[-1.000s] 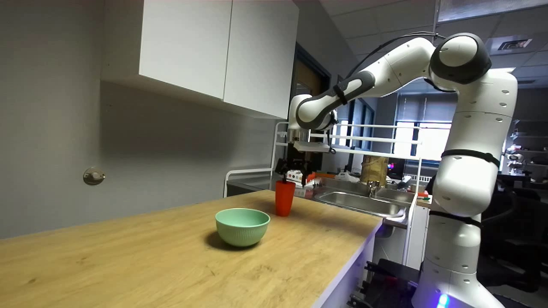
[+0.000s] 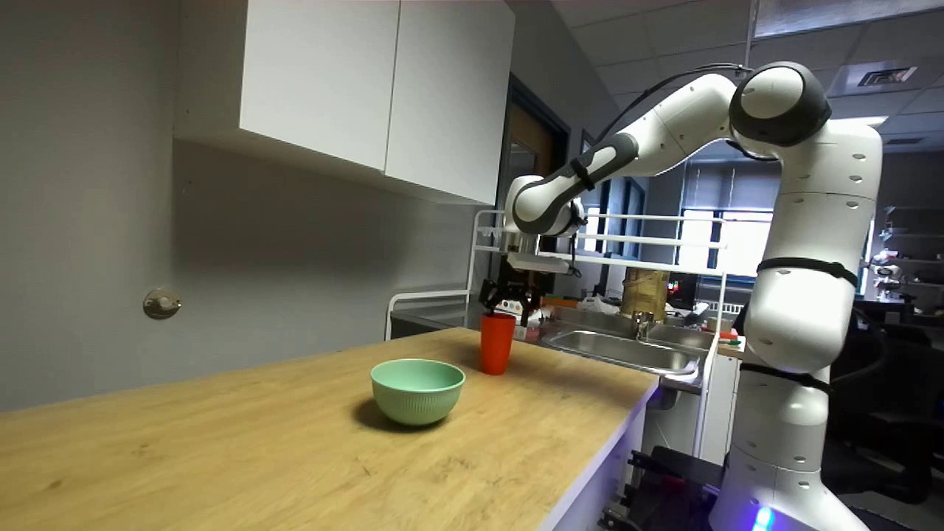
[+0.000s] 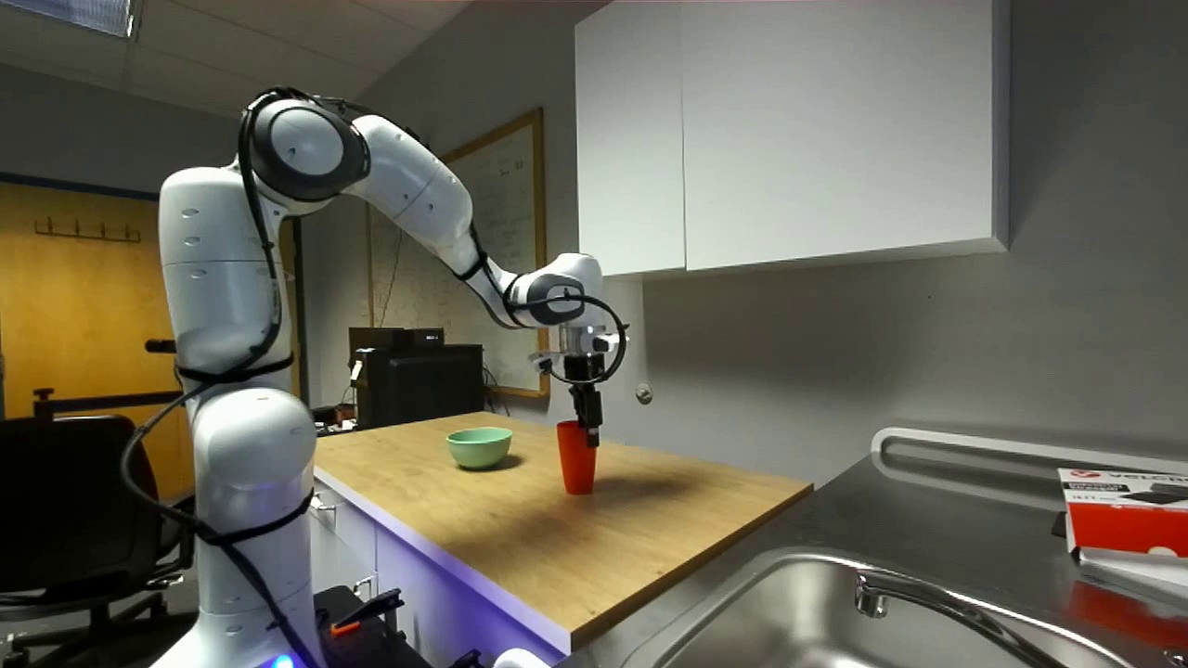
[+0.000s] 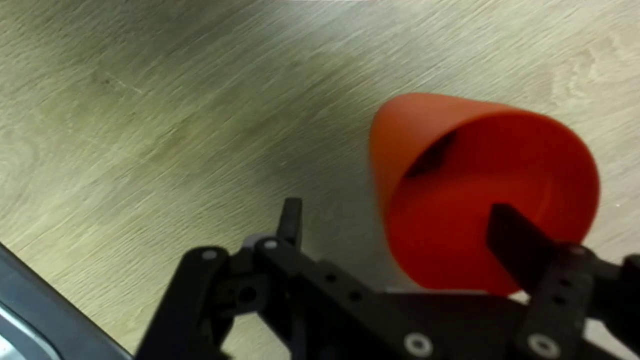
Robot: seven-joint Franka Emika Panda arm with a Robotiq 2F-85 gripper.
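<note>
A tall orange-red cup [image 2: 497, 345] stands upright on the wooden counter [image 2: 265, 442]. My gripper [image 2: 507, 316] points down at its rim, open. In the wrist view the fingers are wide apart: one finger [image 4: 290, 221] shows over bare wood outside the cup, while the other finger [image 4: 514, 237] overlaps the mouth of the cup [image 4: 384, 150]. How deep that fingertip reaches is hard to tell. Exterior view 2 has the gripper [image 3: 590, 436] at the rim of the cup [image 3: 575, 468]. Apart from it sits a green ribbed bowl [image 2: 417, 394].
White cabinets [image 2: 318, 80] hang above the counter along the wall. Past the counter's end lies a metal sink [image 3: 802, 612] with a faucet [image 3: 947, 612]. A red and white box [image 3: 1125, 512] rests beyond it. Around the bowl the wood is clear.
In exterior view 1 the gripper has come down a little and shifted right. The cup stands slightly farther right than a second ago. The bowl has stayed put.
</note>
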